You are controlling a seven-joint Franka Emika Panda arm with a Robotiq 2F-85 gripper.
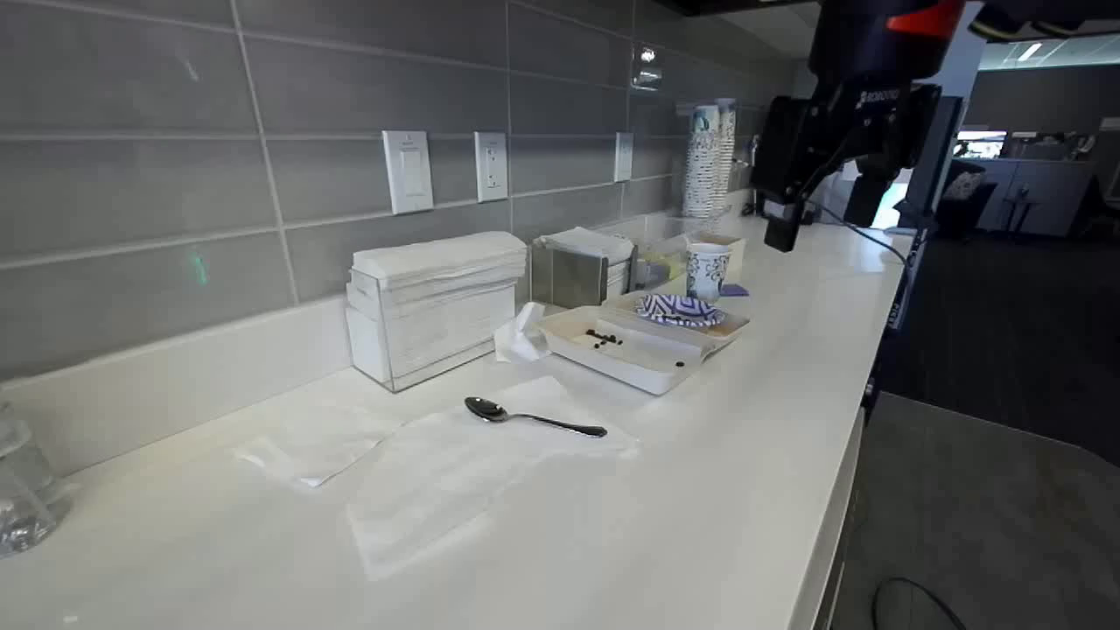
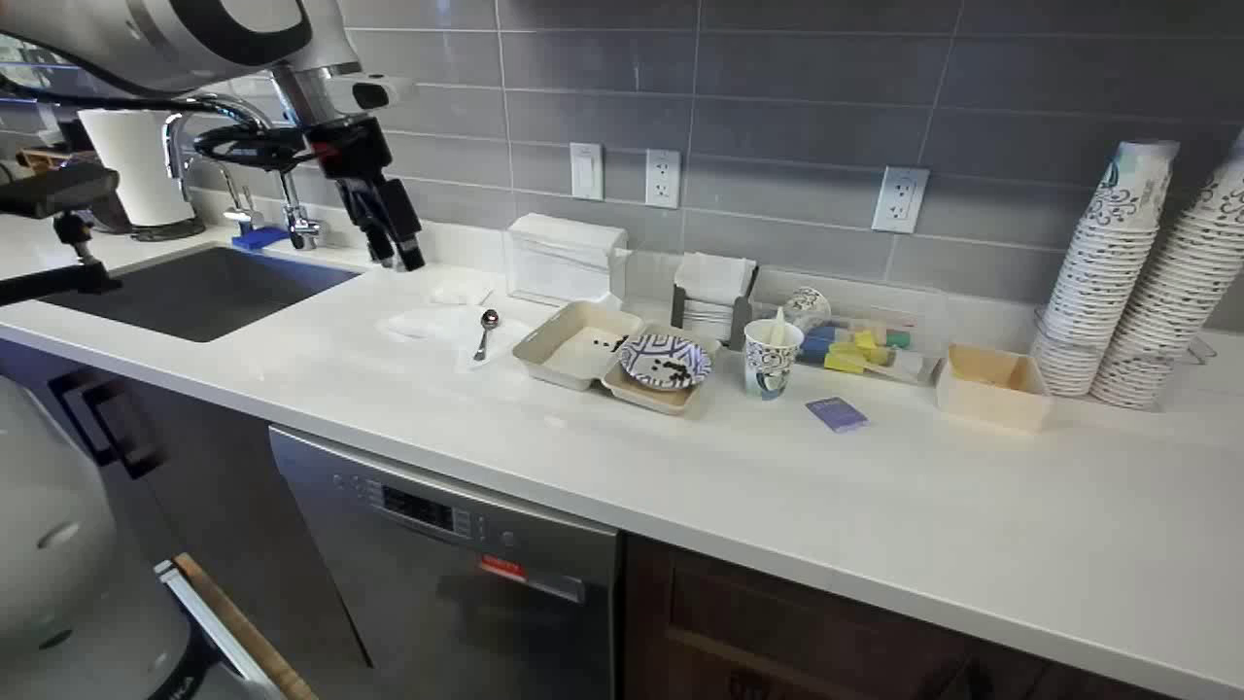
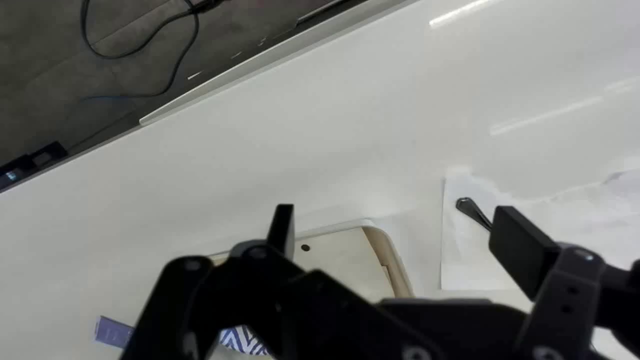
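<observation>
High above the counter, my gripper stands open, its fingers wide apart with nothing between them. Exterior view 1 has the gripper (image 1: 824, 215) at upper right, clear of everything on the counter. A dark metal spoon (image 1: 535, 420) lies on a spread white napkin (image 1: 451, 478). Only the spoon's handle end (image 3: 472, 211) shows in the wrist view, the rest being behind a finger. An open takeout container (image 2: 570, 346) holds small dark bits in one half; a blue-and-white patterned bowl (image 2: 666, 361) sits on its other half. Beside it stands a patterned paper cup (image 2: 770, 356) with something pale inside.
Napkin holders (image 1: 441, 304) line the wall. Tall cup stacks (image 2: 1102, 274), a beige tray (image 2: 991, 391) and a purple packet (image 2: 837, 413) occupy the right side in exterior view 2. A sink (image 2: 198, 292) is at left. The counter's front strip is clear.
</observation>
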